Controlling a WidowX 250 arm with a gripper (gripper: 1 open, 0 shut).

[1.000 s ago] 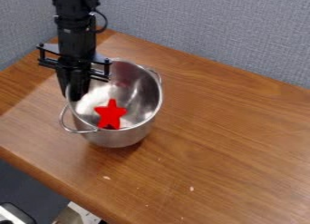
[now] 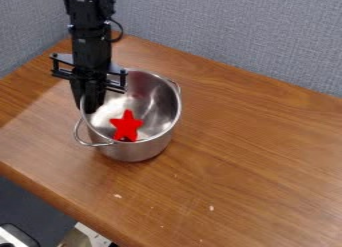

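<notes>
A steel pot with two wire handles stands on the wooden table at the left. Inside it are a red star and a white item behind the star. My black gripper hangs over the pot's left rim, its fingers pointing down at the rim. Whether it grips the rim is hard to see.
The wooden table is clear to the right of the pot. Grey panels border it at the back and left. The table's front left edge drops to a dark area with some white items.
My gripper has moved slightly to the right over the last second, and the pot has shifted slightly with it.
</notes>
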